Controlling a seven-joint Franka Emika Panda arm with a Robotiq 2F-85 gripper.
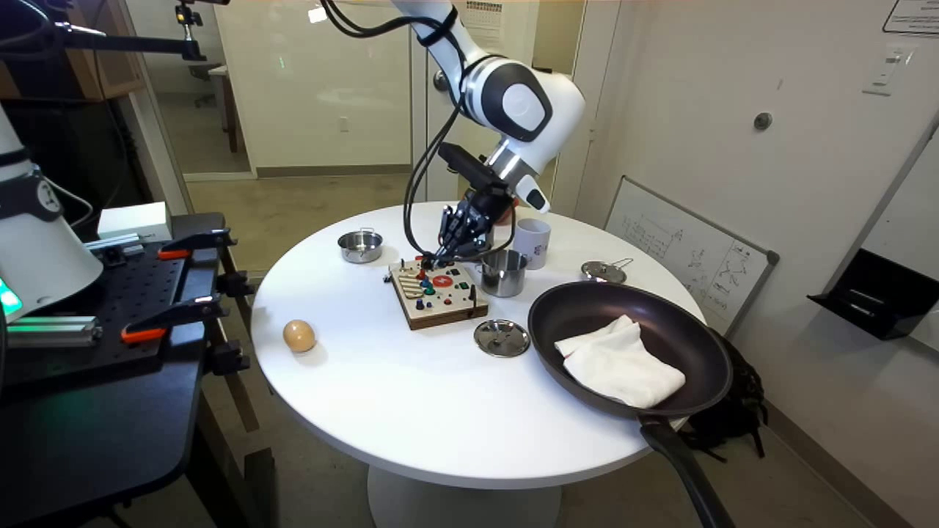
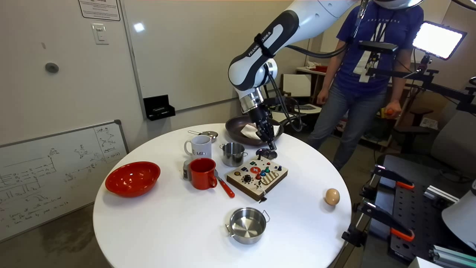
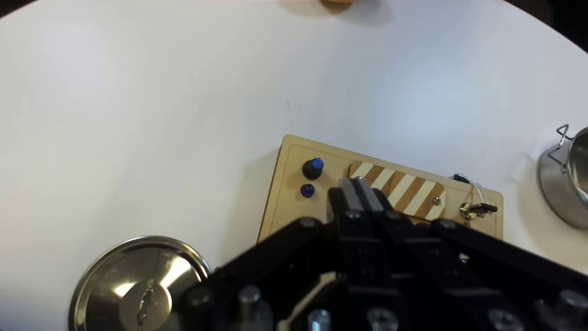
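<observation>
A wooden activity board with knobs, switches and a striped slider piece lies flat on the round white table. My gripper is shut, its two fingers pressed together with nothing showing between them. In the wrist view the fingertips overlap the board beside the striped piece. From the second exterior view the gripper appears above the board; whether it touches anything cannot be told. Part of the board is hidden behind the gripper in the wrist view.
Near the board stand a steel pot, a steel lid, a red mug and a white mug. A black pan holds a white cloth. A small pot, red bowl and brown ball sit farther out.
</observation>
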